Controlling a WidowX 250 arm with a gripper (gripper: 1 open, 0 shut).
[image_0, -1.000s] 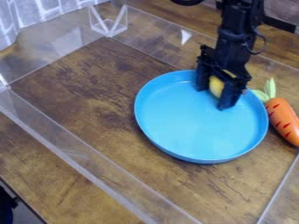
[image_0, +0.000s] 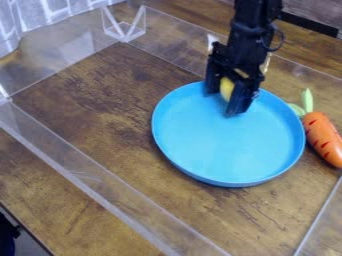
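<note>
My black gripper (image_0: 230, 88) reaches down from the top of the view over the back rim of the blue plate (image_0: 225, 142), its fingers around a small yellow object (image_0: 227, 85) that is mostly hidden by them. Whether the fingers touch it is hard to tell. An orange toy carrot (image_0: 323, 138) with green leaves lies just right of the plate.
The wooden table (image_0: 94, 100) is clear to the left. Clear plastic walls run along the left and back, with a small white corner piece (image_0: 123, 28) at the back left.
My gripper has moved a little left and up, and the yellow object shows slightly further left between its fingers. The plate and carrot look about the same.
</note>
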